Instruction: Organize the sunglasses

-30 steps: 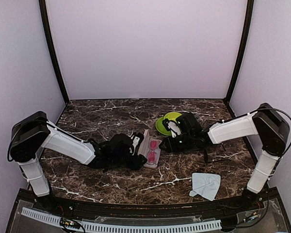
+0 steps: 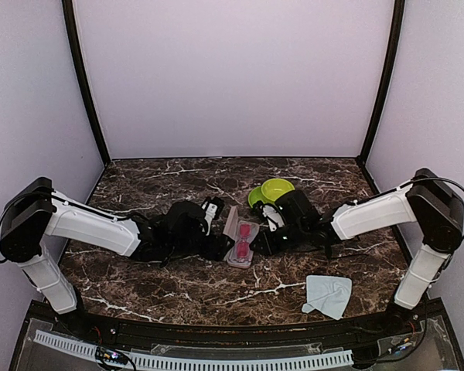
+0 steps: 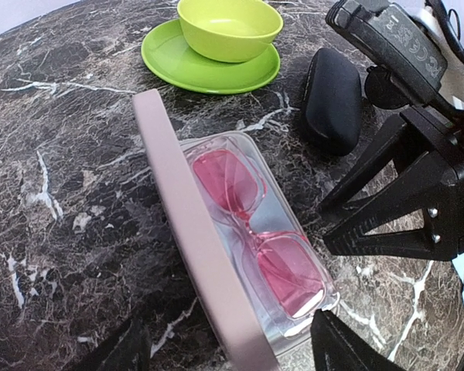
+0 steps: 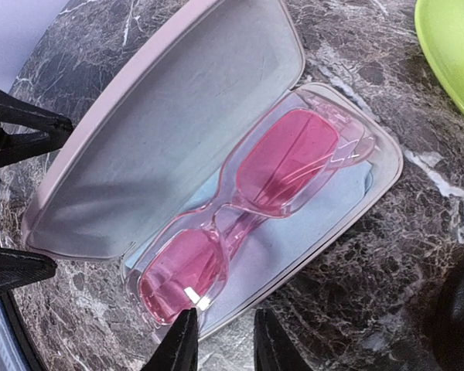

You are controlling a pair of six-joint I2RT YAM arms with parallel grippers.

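Observation:
Pink-lensed sunglasses with clear frames point(image 3: 290, 272) lie folded in an open pale pink case point(image 4: 294, 267), on a light blue cloth. The case lid point(image 3: 197, 224) stands raised along the left side. My left gripper point(image 2: 223, 247) is part open at the lid's near end; in the left wrist view its two fingers straddle that end with gaps on both sides. To the right of the case, my right gripper is part open, with its fingertips close to the case's rim and nothing visible between them.
A green bowl point(image 3: 230, 27) on a green plate point(image 3: 209, 69) stands behind the case. A black case point(image 3: 332, 100) sits behind my right gripper. A pale blue cloth point(image 2: 328, 296) lies at front right. The table's front left is clear.
My left gripper has moved slightly away from the table's front edge and left. My right gripper has come left and a little toward the front, closer to the case. The sunglasses have not moved.

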